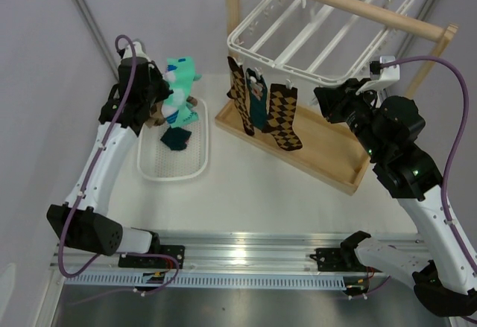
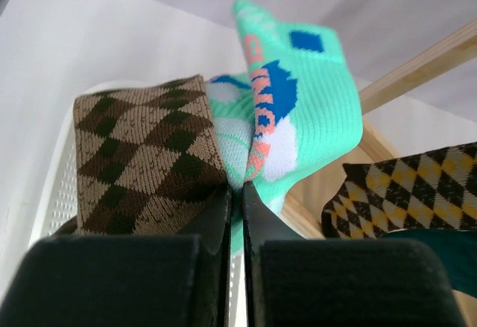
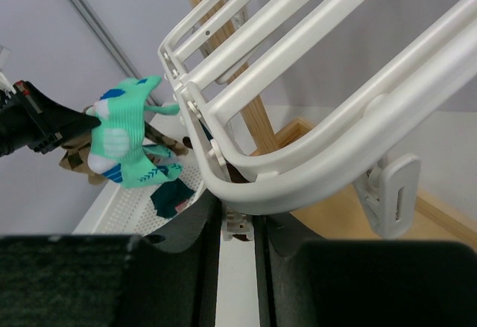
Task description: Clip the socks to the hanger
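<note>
My left gripper is shut on a mint sock point(image 2: 317, 92) with blue and white patches and a brown argyle sock point(image 2: 153, 152), pinched together at its fingertips. Both are raised above the white basket point(image 1: 171, 179). A dark teal sock point(image 1: 176, 138) lies in that basket. On the right, my right gripper is shut on a small white clip at the edge of the white hanger point(image 3: 313, 182). Two brown argyle socks point(image 1: 284, 115) point(image 1: 238, 92) and a teal sock point(image 1: 257, 102) hang from the hanger's front clips.
A wooden rod point(image 1: 343, 1) on a frame carries the hanger, above a wooden tray base point(image 1: 328, 152). In the right wrist view, a free white clip point(image 3: 393, 197) hangs from the rim. The table point(image 1: 231, 200) between basket and front edge is bare.
</note>
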